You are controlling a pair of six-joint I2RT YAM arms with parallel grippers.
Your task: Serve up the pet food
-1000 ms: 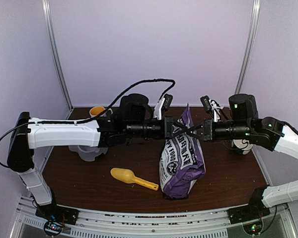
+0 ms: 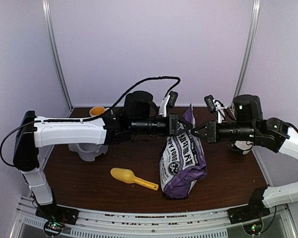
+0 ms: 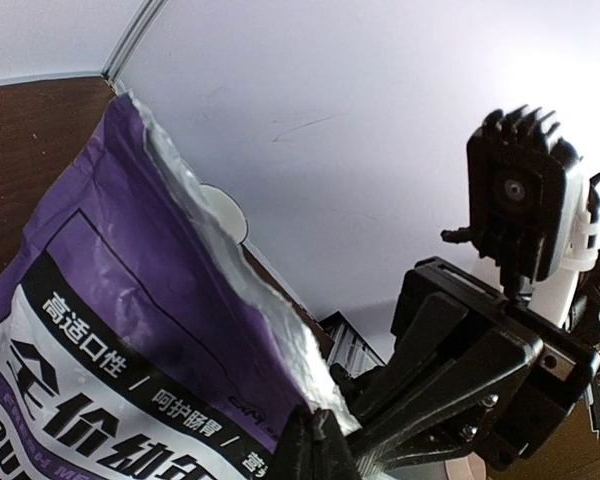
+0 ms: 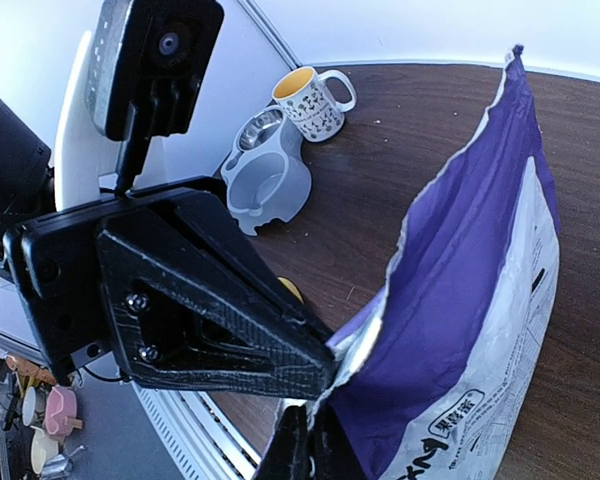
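A purple and white pet food bag (image 2: 181, 166) stands upright mid-front of the table, its top edge raised in both wrist views. My left gripper (image 2: 184, 126) and right gripper (image 2: 197, 130) meet at the bag's top from opposite sides, both shut on its crinkled edge, as far as the wrist views show. A yellow scoop (image 2: 129, 178) lies left of the bag. A grey double pet bowl (image 4: 268, 185) with a steel dish sits at the back left, largely behind my left arm in the top view.
An orange-lined patterned mug (image 4: 313, 108) stands behind the bowl. A white container (image 2: 242, 147) at the right is partly hidden by my right arm. The front-left table and the area right of the bag are clear.
Both grippers have shifted slightly to the right, the left one also a little upward, with the bag's top moving along with them.
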